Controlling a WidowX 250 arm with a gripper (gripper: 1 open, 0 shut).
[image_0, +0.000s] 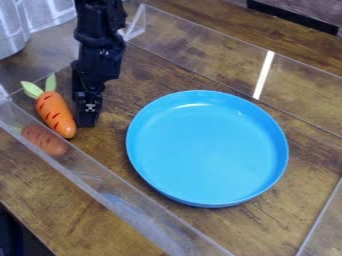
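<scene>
An orange toy carrot (55, 113) with pale green leaves lies on the wooden table at the left, beside a clear plastic wall. My black gripper (86, 106) reaches down from the top and is low just to the right of the carrot, near its middle. Its dark fingers are hard to make out against the wood, so how far apart they stand is unclear. A large blue plate (207, 148) lies to the right, empty.
The clear wall (120, 200) runs diagonally along the lower left. Bare table (201, 50) lies behind the plate, with a white strip at the upper right.
</scene>
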